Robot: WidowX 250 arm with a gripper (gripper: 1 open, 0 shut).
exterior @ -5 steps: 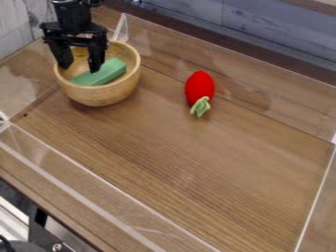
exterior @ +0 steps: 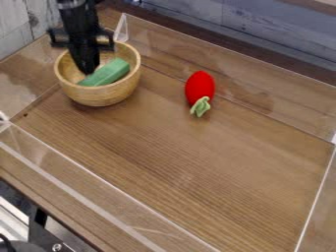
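Observation:
A wooden bowl [exterior: 94, 91] sits at the upper left of the table in the camera view, with a green object [exterior: 105, 73] inside it. My black gripper [exterior: 82, 47] is at the bowl's back rim, its arm coming from the top; it looks shut, with nothing visible between its fingers. A red object with a green tip [exterior: 199, 89] lies right of the bowl.
The right and front of the wooden table are clear. A pale wall or edge [exterior: 262, 20] runs along the back.
My gripper has shut inside the bowl, at the left end of the green object. The red object has not moved.

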